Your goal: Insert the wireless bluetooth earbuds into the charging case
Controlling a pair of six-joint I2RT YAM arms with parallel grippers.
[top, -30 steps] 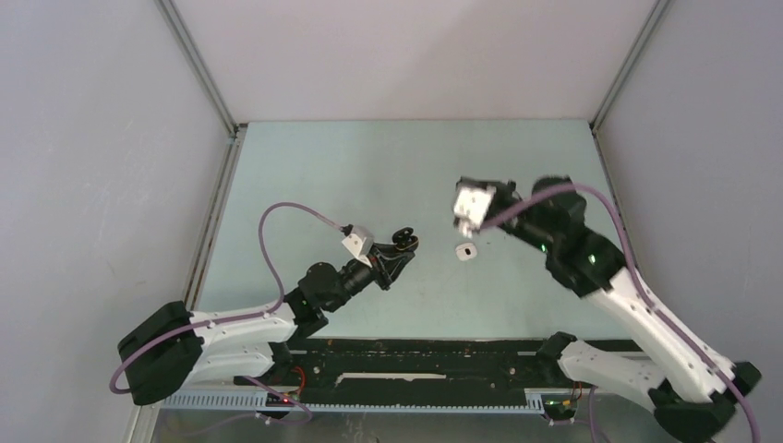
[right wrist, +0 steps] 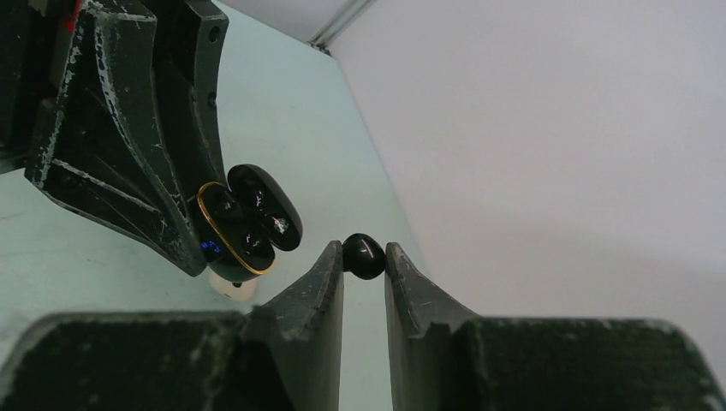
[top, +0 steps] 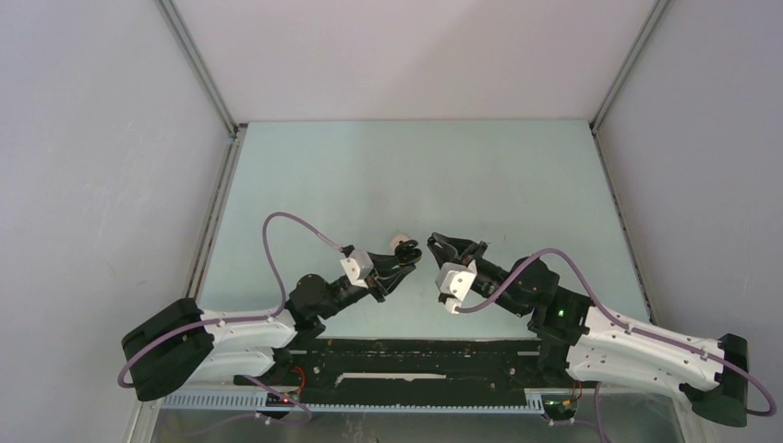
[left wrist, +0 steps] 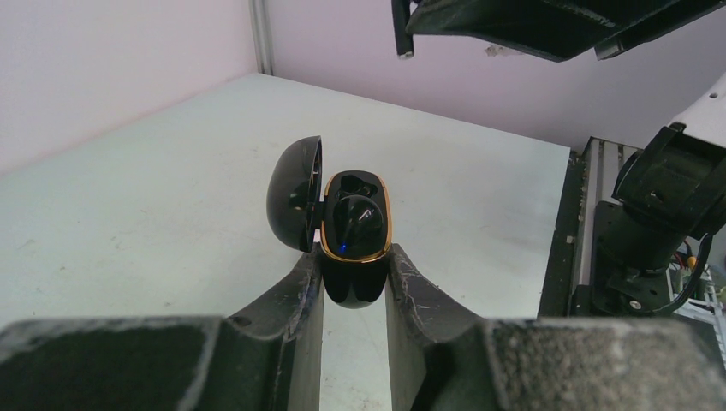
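Note:
The black charging case (left wrist: 351, 231), lid open and gold-rimmed, is held in my left gripper, which is shut on it; one bay shows a dark shape and a small blue light. My right gripper is shut on a small glossy black earbud (right wrist: 364, 250), a short distance to the right of the open case (right wrist: 235, 231) in the top and right wrist views. The two grippers face each other over the table's middle.
A small pale object (right wrist: 231, 287) lies on the table beneath the case, partly hidden. The pale board (top: 415, 166) is clear behind both arms; walls bound it at the sides and back.
My right arm has swung down and left, from the right side of the board to beside the case. The left gripper with the case has shifted slightly toward the front in the top view.

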